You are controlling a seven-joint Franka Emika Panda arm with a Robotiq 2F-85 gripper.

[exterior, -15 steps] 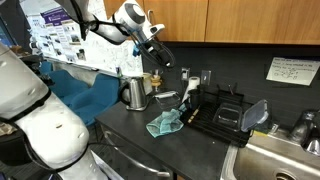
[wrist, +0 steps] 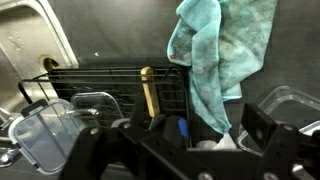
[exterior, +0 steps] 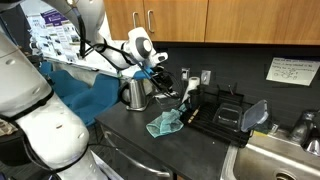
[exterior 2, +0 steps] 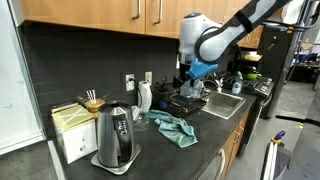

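Note:
My gripper is open and empty, hanging above the counter near the dish rack. In the wrist view its dark fingers (wrist: 256,121) stand wide apart at the bottom. A teal towel (wrist: 208,55) lies crumpled on the dark counter, and exterior view 1 shows the same towel (exterior: 165,123) left of the rack. The black wire rack (wrist: 105,76) holds a wooden-handled utensil (wrist: 151,95), something blue and a clear container (wrist: 45,140). The gripper hides part of the rack in the wrist view.
A kettle (exterior 2: 117,137) stands toward the left end of the counter in exterior view 2. The sink (exterior: 262,166) borders the rack, with the faucet (exterior: 304,126) behind. A clear tray (wrist: 285,108) lies near the towel. Cabinets (exterior: 235,20) overhang the back; the front counter is clear.
The arm has come down from near the cabinets to a lower position over the counter. The towel and rack have stayed where they were.

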